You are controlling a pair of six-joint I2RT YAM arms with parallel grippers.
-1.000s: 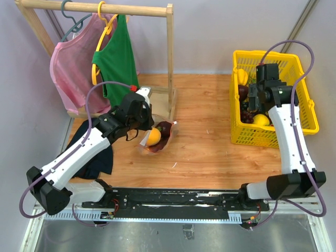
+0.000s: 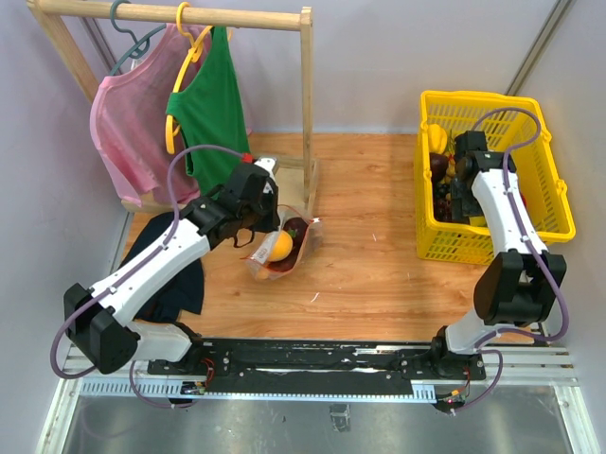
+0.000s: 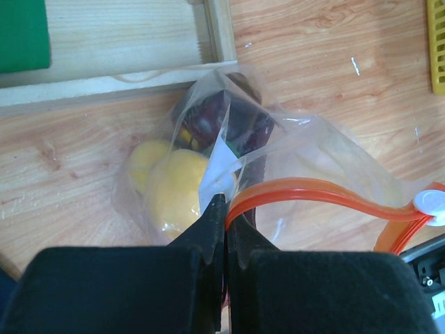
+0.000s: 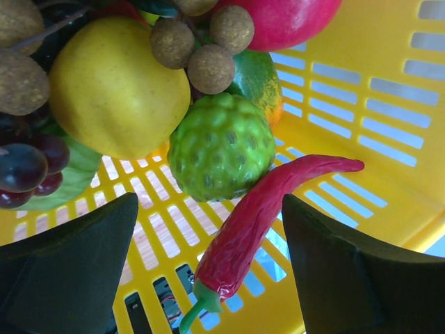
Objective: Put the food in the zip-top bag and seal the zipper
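A clear zip top bag point(image 3: 320, 156) with an orange zipper rim point(image 3: 306, 189) stands on the table at the left, its mouth gaping. Inside it show a yellow-orange fruit point(image 2: 281, 247) and a dark purple food point(image 2: 295, 230). My left gripper is shut at the bag's rim, whose orange strip runs to its fingertips. Over the yellow basket point(image 4: 389, 90) my right gripper stands open, with nothing gripped. Between and below its fingers lies a red chili pepper point(image 4: 240, 236); a green bumpy fruit point(image 4: 222, 147) sits just beyond.
More food fills the basket, including a yellow round fruit point(image 4: 119, 87), dark grapes point(image 4: 28, 167) and a pink-red fruit point(image 4: 285, 21). A wooden rack point(image 2: 307, 104) with hanging clothes stands behind the bag. Bare table point(image 2: 369, 246) separates bag and basket.
My right arm has swung down and further over the basket, now covering more of the yellow fruit there. The left arm has shifted slightly; the bag stays in nearly the same spot.
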